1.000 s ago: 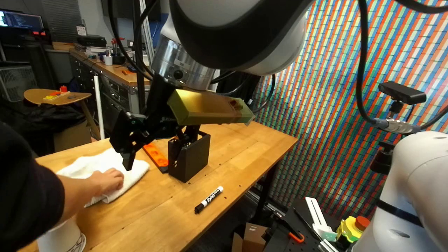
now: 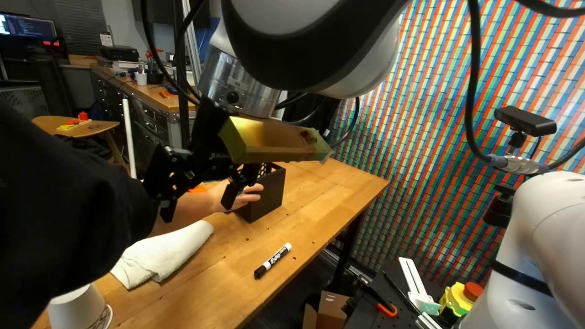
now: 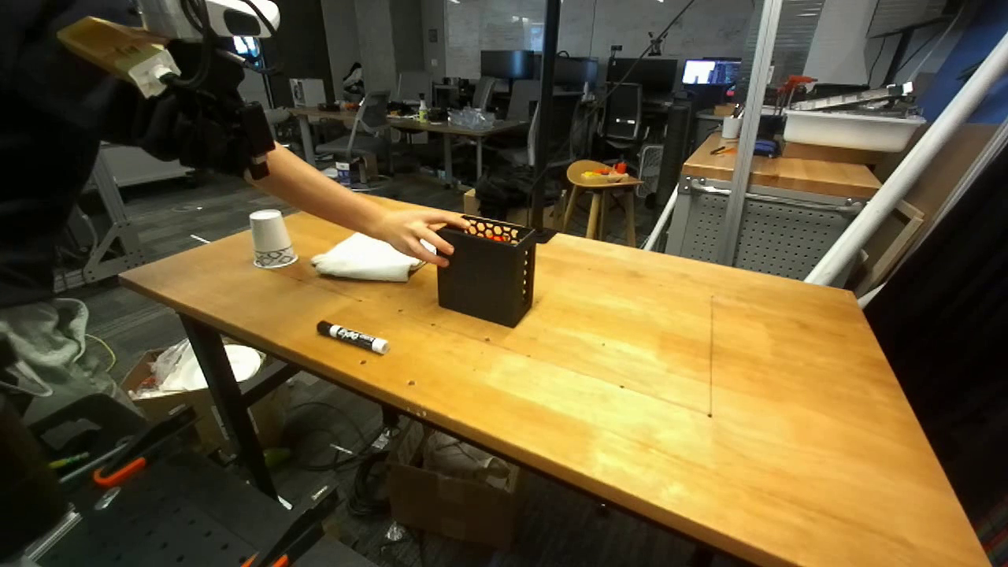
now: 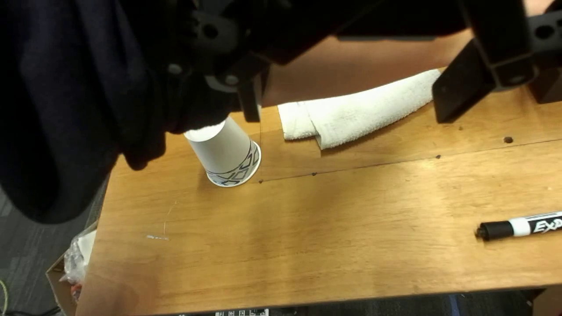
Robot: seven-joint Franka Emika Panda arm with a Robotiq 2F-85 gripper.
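My gripper point(image 2: 198, 204) hangs above the table, open, its two fingers wide apart with nothing held. Through that gap the wrist view shows a person's forearm and a folded white towel point(image 4: 363, 113) lower down. A person's hand point(image 3: 416, 233) touches the black box point(image 3: 484, 282), which has a honeycomb pattern along its top. In front of the box, nearer the table edge, lies a black-and-white marker point(image 3: 352, 337). A white paper cup point(image 4: 224, 152) stands upside down left of the towel. Something orange point(image 2: 198, 188) shows partly behind the person's arm.
The person's dark sleeve point(image 2: 60, 203) fills the left of exterior view 1, close to my gripper. Bare wooden table point(image 3: 756, 397) stretches right of the box. A red emergency button point(image 2: 472, 291) is near the arm's base.
The person's hand has gone from the towel to the black box, which sits slightly farther back and right. The towel is a little nearer and farther right. My arm has not moved.
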